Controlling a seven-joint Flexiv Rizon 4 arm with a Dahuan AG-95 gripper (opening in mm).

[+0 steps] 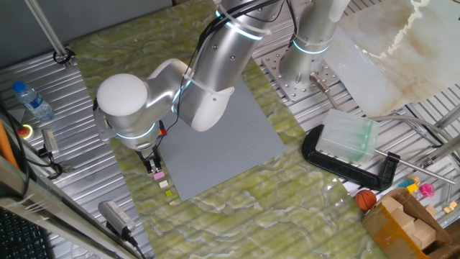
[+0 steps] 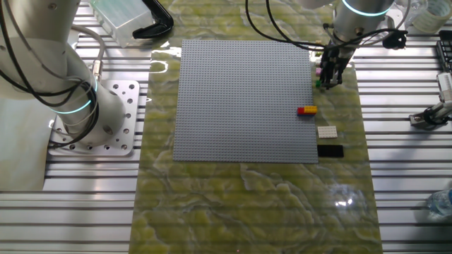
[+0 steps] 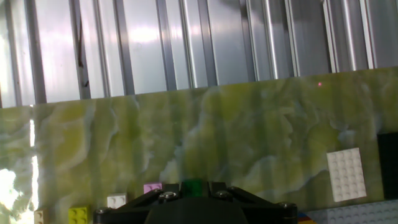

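My gripper is low at the outer edge of the grey baseplate [image 2: 244, 102]. In the wrist view its narrow fingertips close in on both sides of a dark green brick [image 3: 194, 186], with no clear gap showing. Whether that brick is clear of the mat cannot be told. Beside it stands a pink brick [image 3: 152, 187], then a white brick [image 3: 116, 200] and a yellow-green brick [image 3: 78, 215]. A red and yellow brick piece [image 2: 306, 111] sits on the baseplate near its edge. Off that edge lie a white plate brick [image 2: 327, 132] and a black one [image 2: 330, 151].
The marbled green mat [image 2: 247, 204] is bare in front of the baseplate. A black clamp [image 1: 348, 169] with a clear box [image 1: 348, 135] stands near the arm's base. Farther off are a cardboard box [image 1: 401, 229], a small basketball [image 1: 366, 200] and a water bottle [image 1: 33, 101].
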